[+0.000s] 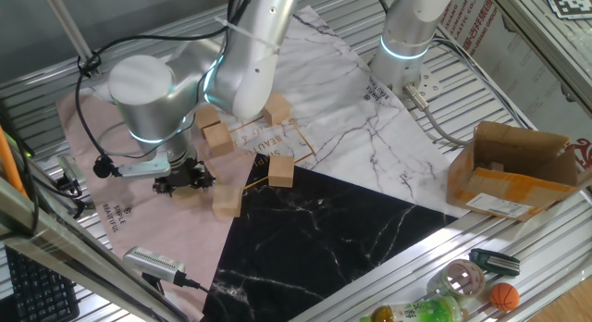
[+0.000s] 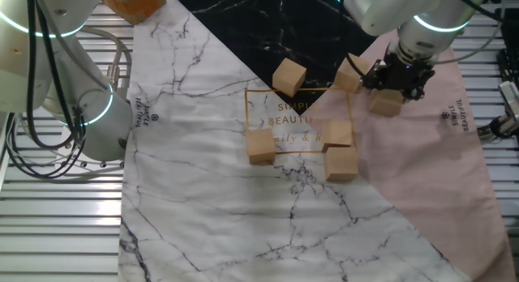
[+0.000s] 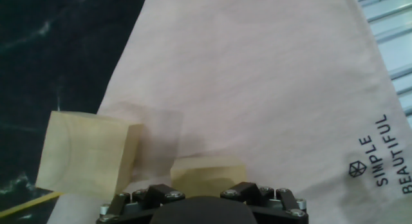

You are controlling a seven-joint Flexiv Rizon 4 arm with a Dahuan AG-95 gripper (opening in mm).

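Several plain wooden blocks lie on the cloth. One block (image 1: pixel 187 200) is directly beneath my gripper (image 1: pixel 183 180), on the pink part of the cloth. In the wrist view the gripper has its fingers apart, and the same block (image 3: pixel 207 177) shows between and beyond them, its near part hidden. Contact between fingers and block cannot be made out. Close beside it stands another block (image 3: pixel 87 153). The remaining blocks are a corner block (image 2: pixel 289 77), a block (image 2: pixel 261 146) on the white marble part, and two adjoining blocks, one (image 2: pixel 336 134) behind the other (image 2: pixel 341 164).
An open cardboard box (image 1: pixel 509 179) stands at the right. Along the front right edge are a green bottle (image 1: pixel 430 310), a tape roll (image 1: pixel 462 278) and an orange ball (image 1: pixel 504 296). My own arm's base (image 1: pixel 403 58) rises at the back. The black cloth area (image 1: pixel 324 234) is mostly clear.
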